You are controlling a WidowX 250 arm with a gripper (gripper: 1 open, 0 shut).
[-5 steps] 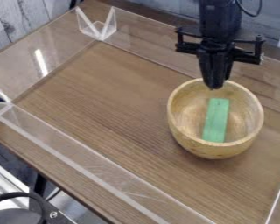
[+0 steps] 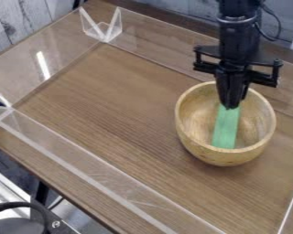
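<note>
A light wooden bowl (image 2: 193,135) sits on the right side of the table, with a green oblong object (image 2: 225,129) inside it. My black gripper (image 2: 231,99) points down over the back half of the bowl, its fingertips at the upper end of the green object and partly covering it. The fingers look close together; whether they touch the green object is unclear.
The wooden table (image 2: 100,119) is largely clear to the left and front. Clear plastic strips run along its edges, with a transparent piece (image 2: 102,27) at the back left. A dark coiled hose or cable (image 2: 21,221) lies at the bottom left.
My gripper has come down from above the bowl's back rim into the bowl, over the upper end of the green object.
</note>
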